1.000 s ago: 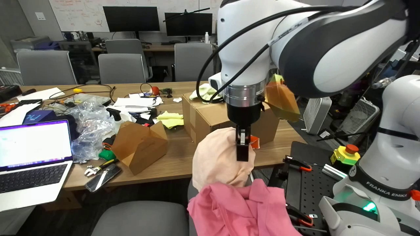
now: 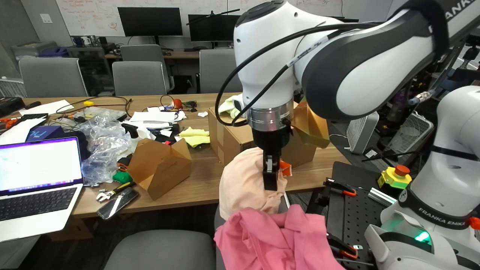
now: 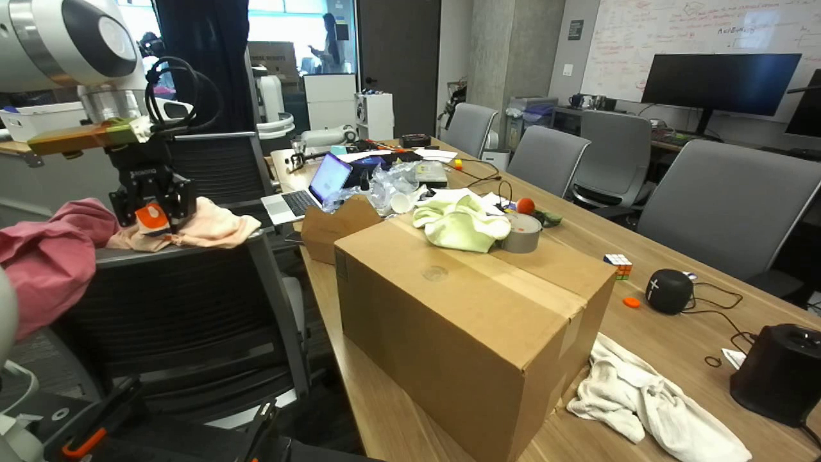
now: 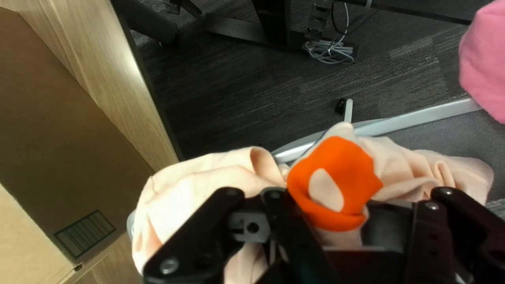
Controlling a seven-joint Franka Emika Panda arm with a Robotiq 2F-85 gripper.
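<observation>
A peach cloth [image 2: 245, 184] with an orange-and-white patch [image 4: 338, 182] drapes over the top of a chair back. My gripper [image 2: 270, 185] reaches down onto it from above. In exterior view 2, the gripper [image 3: 156, 222] sits at the patch, on the ridge of the chair. I read it as shut on a fold of the peach cloth; the folds and patch hide where the fingertips meet. A pink cloth [image 2: 276, 238] hangs over the same chair beside it, clear of the gripper.
A large cardboard box [image 3: 454, 323] stands on the table [image 3: 362, 416], close to the chair. On its top lie a pale green cloth [image 3: 462, 219] and a tape roll [image 3: 523, 232]. A white cloth [image 3: 654, 393] rests beyond it. The laptop [image 2: 38, 180] stands at the table's left.
My gripper has moved slightly left and down in exterior view 1. The orange patch has shifted with it, and the peach cloth's edge has changed shape. The pink cloth looks unchanged.
</observation>
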